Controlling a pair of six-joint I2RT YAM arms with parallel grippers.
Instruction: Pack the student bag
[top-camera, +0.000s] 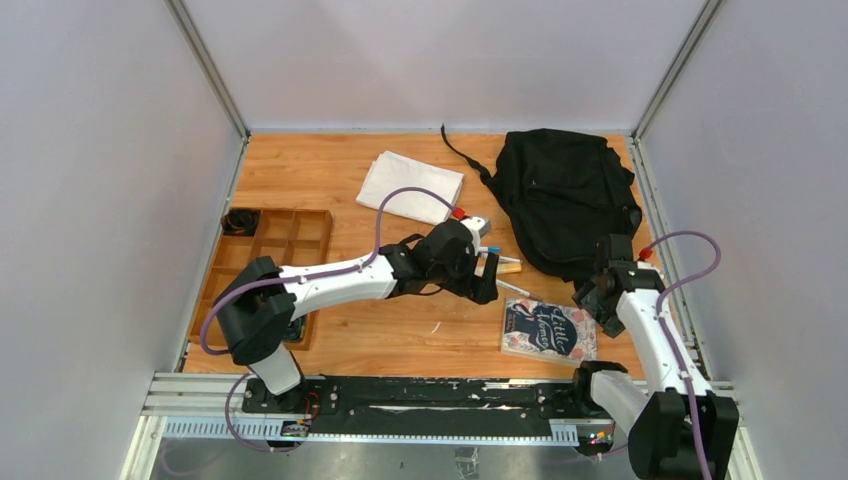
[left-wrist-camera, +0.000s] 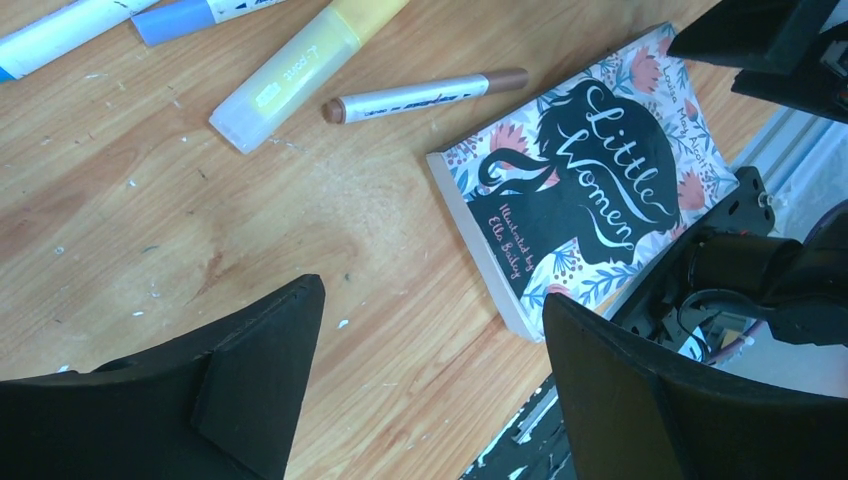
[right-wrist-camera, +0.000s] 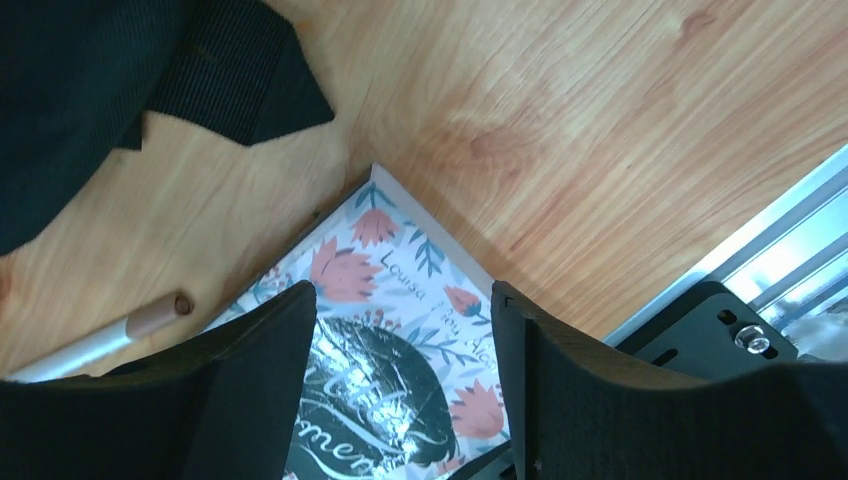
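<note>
The black bag lies at the back right. A "Little Women" book lies near the front edge. Left of it are a brown marker, a yellow highlighter and blue markers. My left gripper hangs open above the wood, left of the book, nothing between its fingers. My right gripper stands open over the book's corner beside the bag, nothing held in it.
A wooden compartment tray with dark items sits at the left. A folded white cloth lies at the back middle. A metal rail borders the table's right and front.
</note>
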